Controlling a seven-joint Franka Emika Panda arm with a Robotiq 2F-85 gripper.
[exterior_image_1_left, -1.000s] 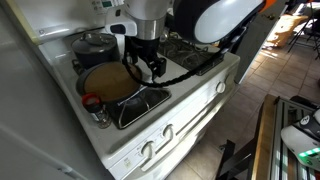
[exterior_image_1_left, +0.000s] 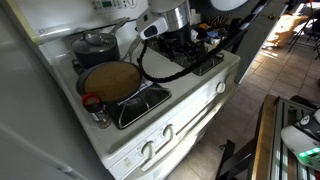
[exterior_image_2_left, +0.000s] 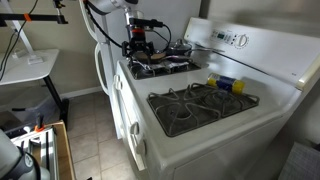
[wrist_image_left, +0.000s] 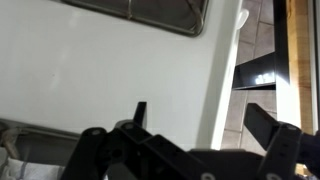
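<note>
My gripper is open over the white stove top (wrist_image_left: 110, 75), its dark fingers wide apart and nothing between them. In the wrist view, bare white enamel lies beneath, with a burner grate (wrist_image_left: 165, 10) at the top edge. From the first exterior side, a dark pot with a lid (exterior_image_1_left: 96, 48) stands at the back left of the stove. A round brown-surfaced pan (exterior_image_1_left: 108, 80) sits in front of it, beside a red can (exterior_image_1_left: 94, 106). Across the stove in the second exterior view lies a yellow and blue item (exterior_image_2_left: 225, 83).
Black grates (exterior_image_2_left: 200, 108) cover the nearer burners. Knobs (exterior_image_1_left: 147, 150) line the stove's front. A wooden table edge (wrist_image_left: 301, 55) and tiled floor lie beyond the stove's edge. My arm's black cable (exterior_image_1_left: 170, 77) loops low near the burners.
In the first exterior view, my arm and gripper have moved to the right, away from above the pan. The pan, pot and can stay where they were.
</note>
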